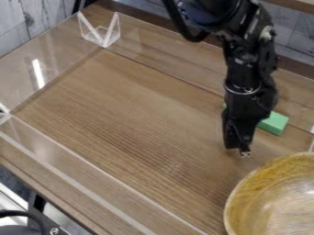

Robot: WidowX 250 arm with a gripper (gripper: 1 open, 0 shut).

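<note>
My gripper (pixel 243 149) hangs low over the right side of the wooden table, shut, with nothing visible between its fingers. A green block (pixel 274 122) lies just behind it to the right, partly hidden by the arm. Below the gripper, at the bottom right, is a large yellow bowl (pixel 270 211).
A clear acrylic V-shaped stand (pixel 101 29) stands at the back left. The middle and left of the table are otherwise clear. Dark cables lie beyond the table at the bottom left.
</note>
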